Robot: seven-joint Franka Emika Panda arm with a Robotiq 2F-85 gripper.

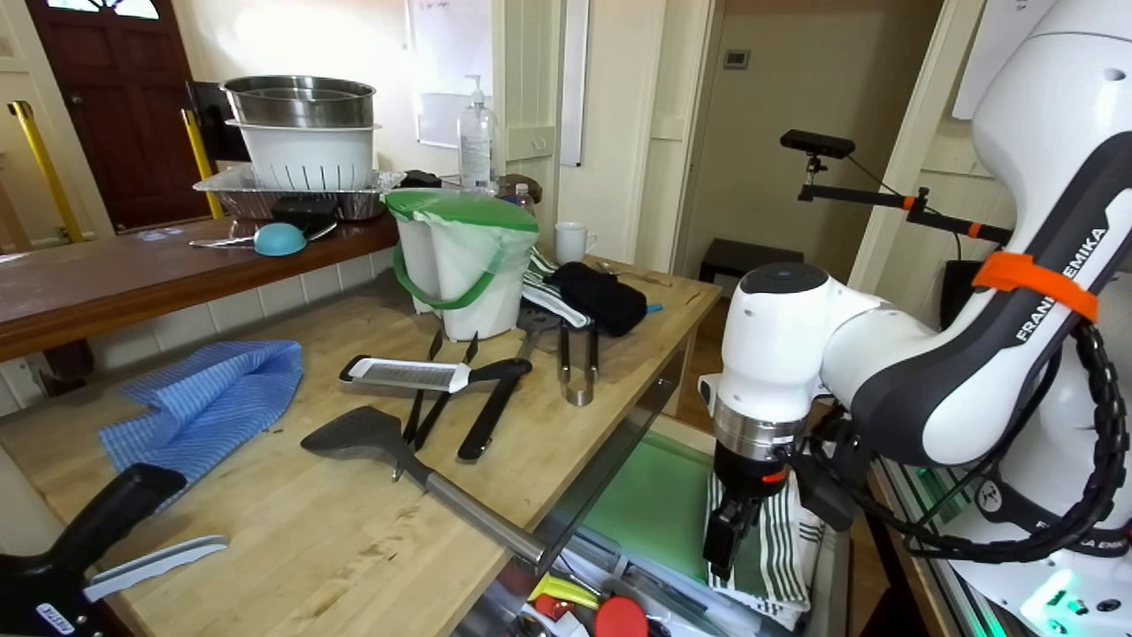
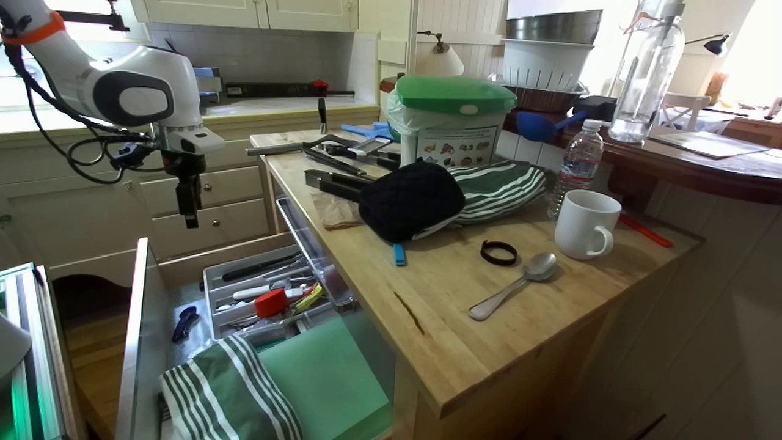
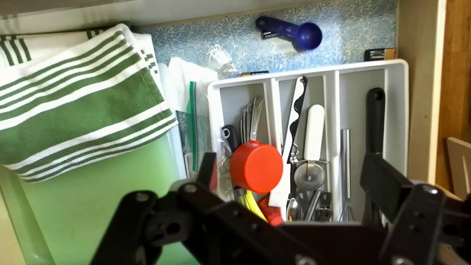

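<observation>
My gripper stands open above the pulled-out drawer, its two black fingers wide apart with nothing held between them. Below, in the wrist view, a grey-white utensil tray [image 3: 397, 110] spans the space between the fingers. A red measuring cup [image 3: 256, 167] rests on top of the utensils in its left part. Also in the tray are a white-handled pizza cutter [image 3: 314, 137], a white brush [image 3: 282, 185], a whisk [image 3: 346, 176] and a black handle [image 3: 375, 119]. In exterior view 2 the gripper [image 2: 189, 212] hangs higher than the drawer's contents.
A folded green-striped towel [image 3: 84, 106] lies on a green board [image 3: 101, 198] left of the tray. Blue measuring spoons [image 3: 307, 35] lie behind it. The wooden counter [image 1: 318, 541] beside the drawer carries a spatula [image 1: 366, 435], a grater [image 1: 414, 373], tongs [image 1: 578, 391] and a lidded bucket [image 1: 478, 276].
</observation>
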